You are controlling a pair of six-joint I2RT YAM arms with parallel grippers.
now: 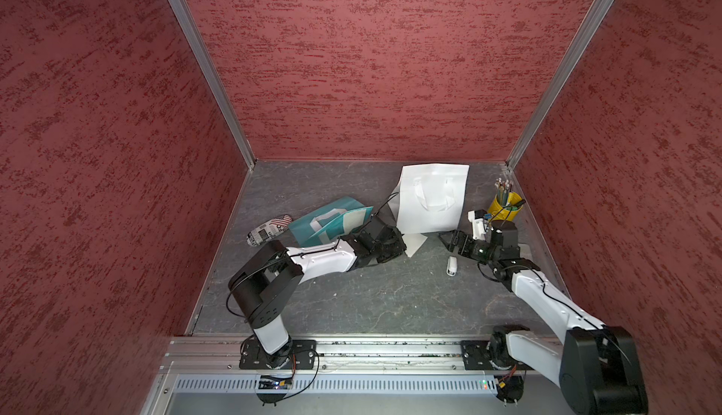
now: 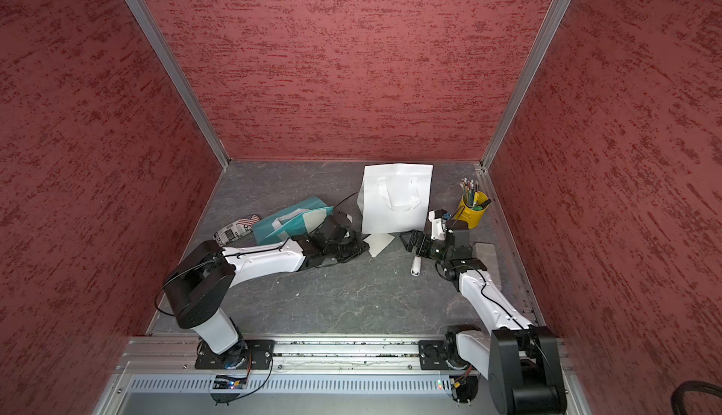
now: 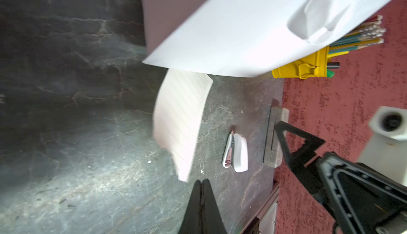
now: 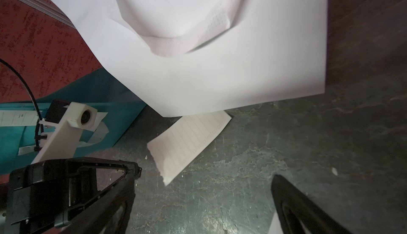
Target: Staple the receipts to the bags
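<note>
A white paper bag [image 1: 431, 196] stands at the back centre, a torn lined receipt [image 4: 186, 145] at its foot, its torn end curling up off the table. The white stapler [image 3: 237, 149] rests on the table to the receipt's right, seen small in both top views. Teal bags [image 2: 285, 219] lie at the left, with paper on them. My left gripper is shut, nothing visible between its fingers, just short of the receipt's torn end. My right gripper is open and empty, above the table near the stapler, facing the white bag and receipt.
A yellow pen cup [image 1: 505, 208] stands at the back right. A printed package [image 1: 267, 230] lies at the far left. A grey block [image 2: 485, 260] sits by the right wall. The front middle of the table is clear.
</note>
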